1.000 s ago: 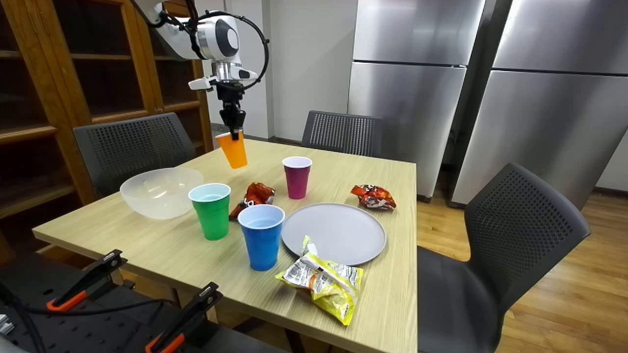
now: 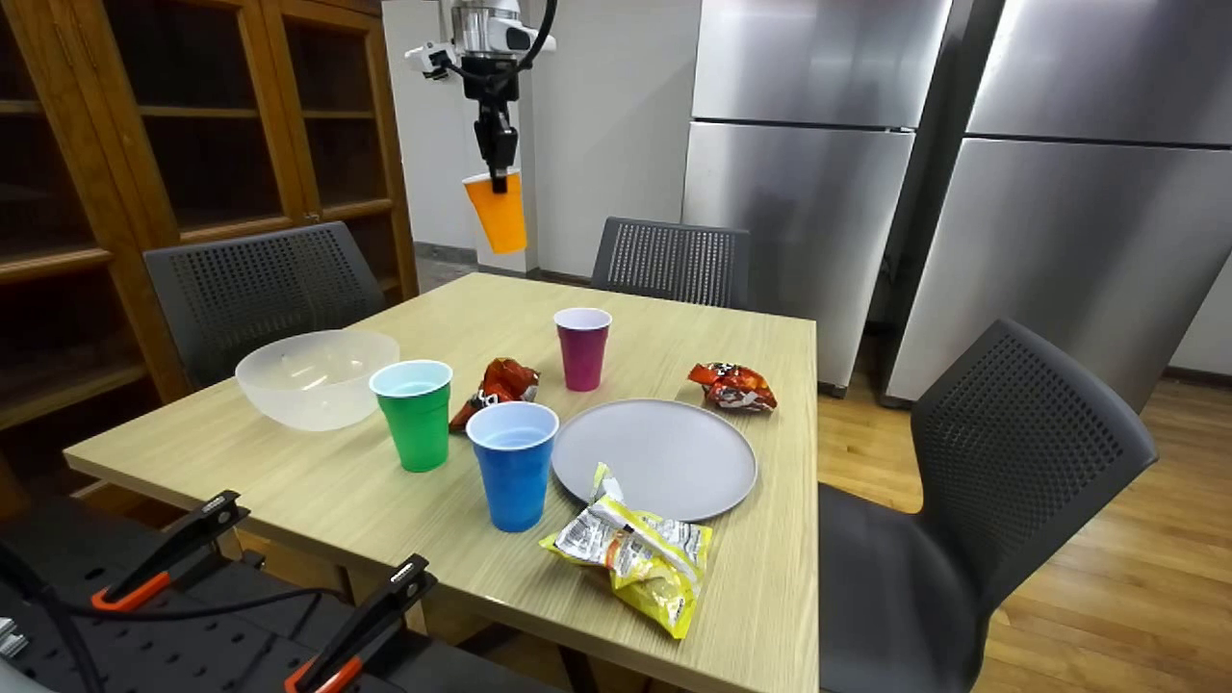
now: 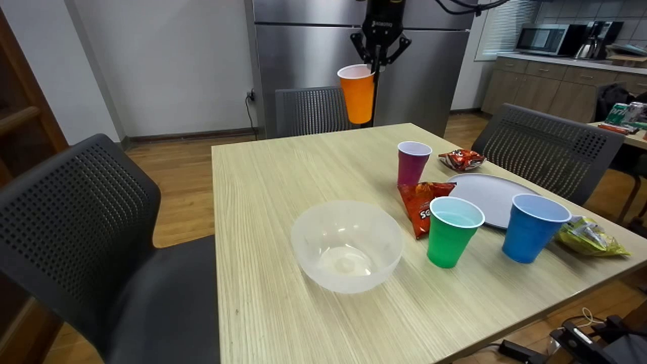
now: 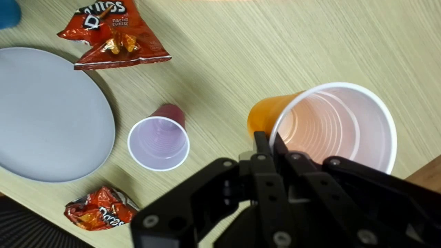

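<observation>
High above the far side of the table, an orange cup (image 2: 499, 216) with a white inside hangs slightly tilted. My gripper is shut on the near wall of its rim, one finger inside and one outside, as the wrist view shows. In exterior view 2 the orange cup (image 3: 358, 97) is clear of the tabletop, below the gripper (image 3: 374, 67). A maroon cup (image 2: 583, 348) stands upright on the table, apart from the held cup. Closer to the front stand a green cup (image 2: 417, 418) and a blue cup (image 2: 513, 468), both upright.
A grey plate (image 2: 693, 460) lies on the right, with a yellow chip bag (image 2: 647, 566) at its near edge. Red chip bags lie near the maroon cup (image 4: 168, 112). A frosted bowl (image 3: 315, 267) occupies the left side. The far left tabletop is bare.
My gripper has risen with the orange cup still in it and shifted to the right in exterior view 1. Everything on the table looks unmoved.
</observation>
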